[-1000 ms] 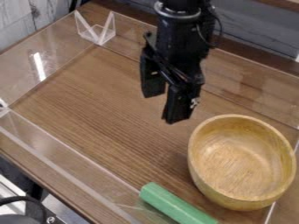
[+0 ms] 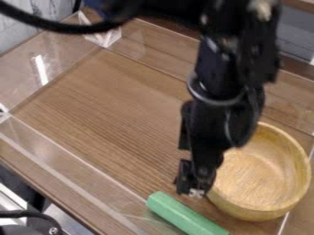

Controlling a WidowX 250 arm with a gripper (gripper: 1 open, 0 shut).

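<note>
The black gripper [image 2: 196, 179] hangs low and large over the front right of the table, just left of and partly over a yellow bowl [image 2: 267, 188]. Its fingertips are dark and blurred against one another; nothing clear shows between them. A green bar [image 2: 185, 217] lies on the table just below the fingertips, near the front edge, beside the bowl.
The wooden table [image 2: 92, 119] is clear on the left and middle. A clear rim or panel runs along its left and front edges, with cables beyond at lower left. A small clear plastic piece [image 2: 103, 35] stands at the back left.
The gripper has moved toward the front and down, toward the green bar and beside the bowl, covering more of the view. The bowl and bar look unmoved.
</note>
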